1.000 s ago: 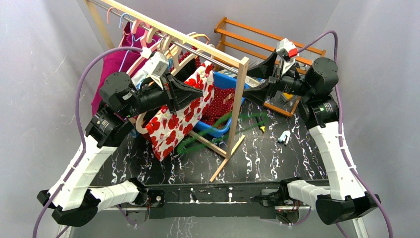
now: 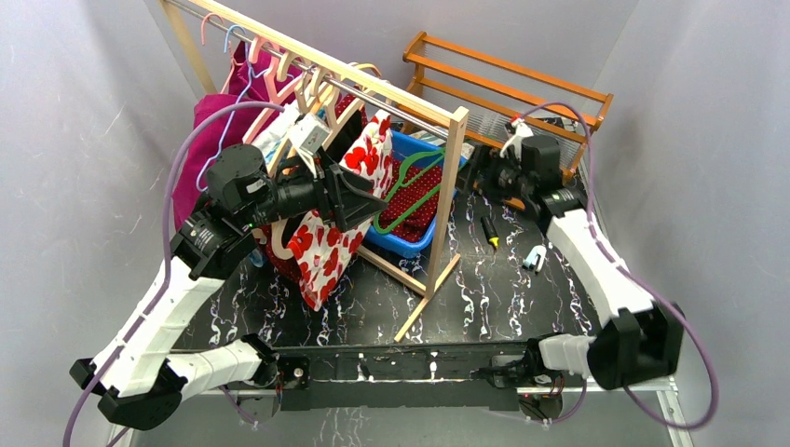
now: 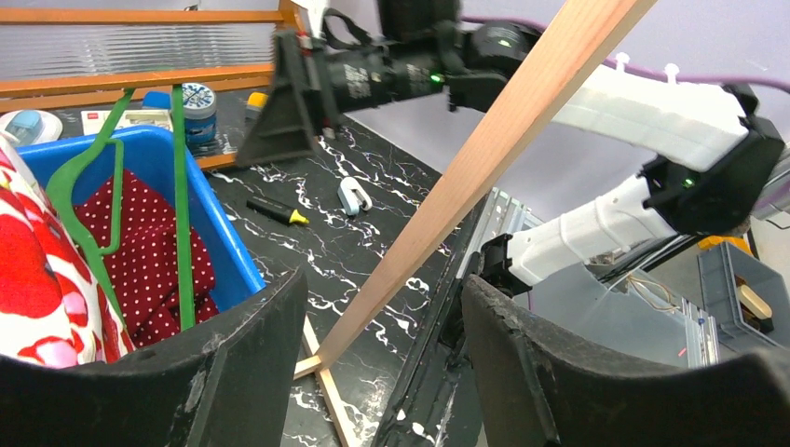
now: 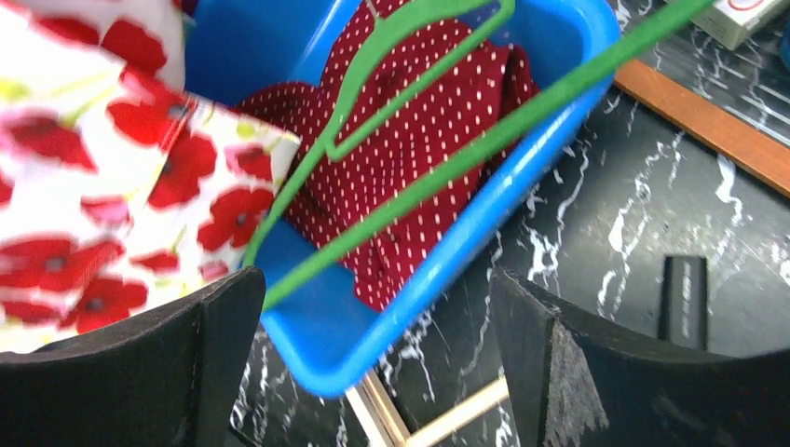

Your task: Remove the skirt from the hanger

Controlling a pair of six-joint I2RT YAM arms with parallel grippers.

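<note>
A dark red skirt with white dots (image 2: 410,207) lies crumpled in the blue basket (image 2: 402,247). Above it is a green hanger (image 4: 410,194) with no garment on it; what holds it up cannot be made out. My left gripper (image 2: 365,205) is in front of the red-flowered white cloth (image 2: 326,256), its fingers (image 3: 247,363) apart and nothing between them. On the far side of the rack post my right gripper (image 2: 472,170) is blurred in the top view. Its fingers (image 4: 196,345) stand wide apart in the right wrist view, the hanger and basket seen beyond.
The wooden rack post (image 2: 447,200) stands between the two arms. Several hangers and garments crowd the rail (image 2: 307,60) to the left. A black and yellow marker (image 2: 489,232) and a small white-blue item (image 2: 534,258) lie on the marble-patterned table. An orange wooden rack (image 2: 522,70) is behind.
The green hanger, blurred and lower over the rack's foot before, is now above the basket. My right gripper has come left and turned; the left one has opened and moved slightly right and down.
</note>
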